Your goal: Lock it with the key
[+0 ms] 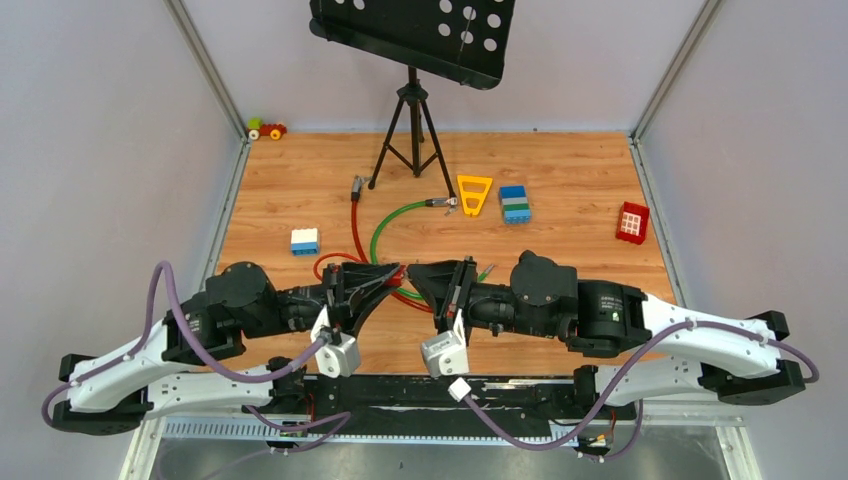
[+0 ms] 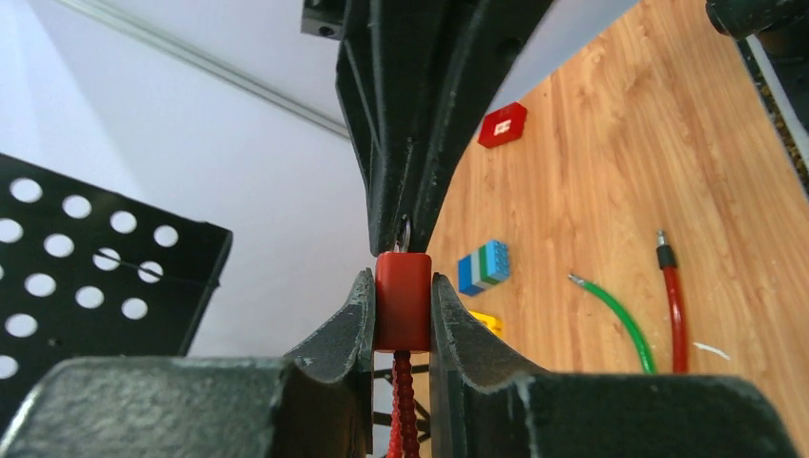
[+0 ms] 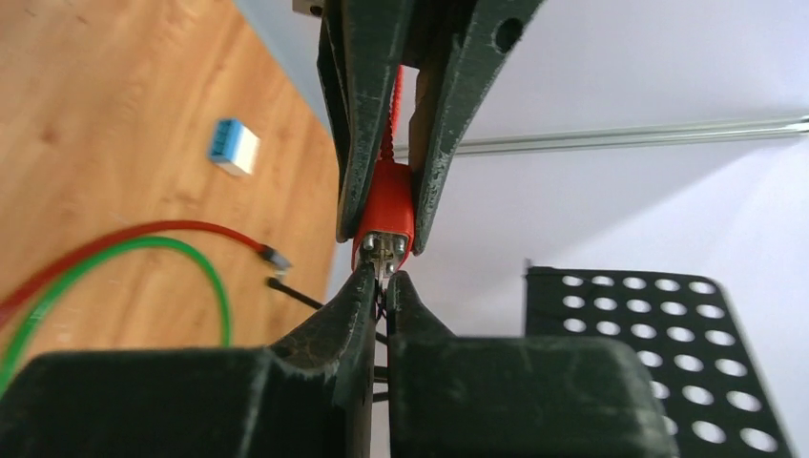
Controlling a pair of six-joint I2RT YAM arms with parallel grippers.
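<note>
A red lock body (image 2: 403,303) sits between the two fingers of my left gripper (image 1: 398,277), which touch its sides; a red cable trails from it. My right gripper (image 1: 412,276) points at it from the opposite side, with its fingertips nearly together. A small silvery metal piece, seemingly the key (image 2: 404,233), is pinched there and meets the end of the lock. In the right wrist view, the metal face of the lock (image 3: 385,245) touches or nearly touches the right fingertips. How deep the key sits in it is hidden.
Below on the wooden floor lie a green cable (image 1: 388,226) and a red cable (image 1: 355,228). Around them are a white-blue block (image 1: 305,241), a blue-green block (image 1: 514,204), a yellow triangle (image 1: 473,193) and a red block (image 1: 632,222). A black music stand (image 1: 411,95) rises behind.
</note>
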